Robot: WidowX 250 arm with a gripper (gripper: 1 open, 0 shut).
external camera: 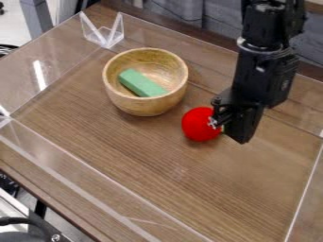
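Observation:
My black gripper [232, 114] is low at the right of the camera view, just right of a red round object [202, 124], perhaps touching it. Whether anything sits between the fingers is hard to make out; it looks shut. A wooden bowl [157, 63] stands at the upper middle, holding a green block [142, 83].
A clear plastic holder [101, 30] sits at the back left. The tan table [113, 170] is bare at the front and left. Cables lie beyond its left edge, and a back wall runs along the top right.

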